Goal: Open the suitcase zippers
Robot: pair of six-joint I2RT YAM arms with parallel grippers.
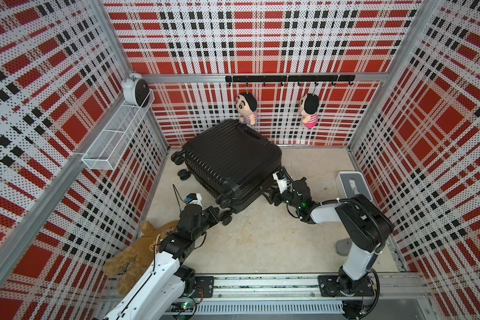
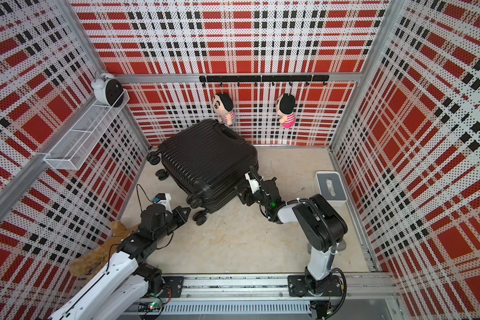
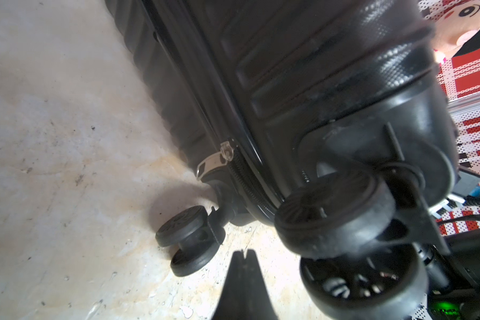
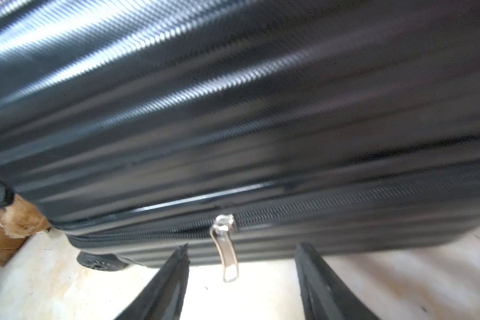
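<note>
The black ribbed suitcase [image 1: 232, 154] lies flat on the table, its corner wheels pointing toward the front left. In the right wrist view a silver zipper pull [image 4: 227, 256] hangs from the zipper track on the suitcase's side. My right gripper has its fingers apart, one on each side of that pull and not touching it. A second zipper pull [image 3: 212, 162] shows in the left wrist view near a corner wheel [image 3: 189, 234]. Below these, my left gripper is shut with nothing between its fingertips.
A brown plush toy [image 1: 138, 256] lies beside the left arm. At the right stands a white-rimmed box [image 1: 340, 184]. Two dolls, a left doll [image 1: 246, 108] and a right doll [image 1: 309, 110], hang on the back wall. The table's front middle is clear.
</note>
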